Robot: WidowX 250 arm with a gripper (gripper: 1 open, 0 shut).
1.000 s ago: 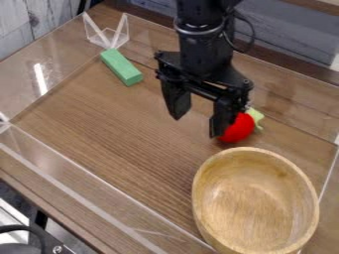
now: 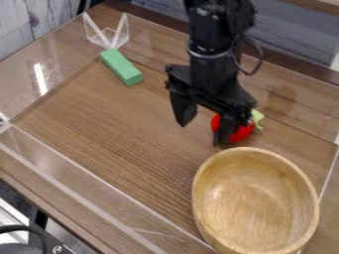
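The black robot arm stands in the upper middle, its gripper [image 2: 207, 121] hanging open over a red round object [image 2: 236, 132] at the middle right. A small green-white piece shows behind the red object. Part of the red object is hidden by the gripper. Whether the fingers touch it I cannot tell.
A large tan bowl [image 2: 255, 203] fills the lower right. A green block [image 2: 119, 67] and a clear V-shaped plastic item [image 2: 109, 28] lie at the upper left. The wooden table [image 2: 93, 149] is bare on the left and middle. A dark cable curves at the bottom left.
The arm has shifted and turned slightly over the last second, its lower parts moving around the red object. The bowl and green block have not moved.
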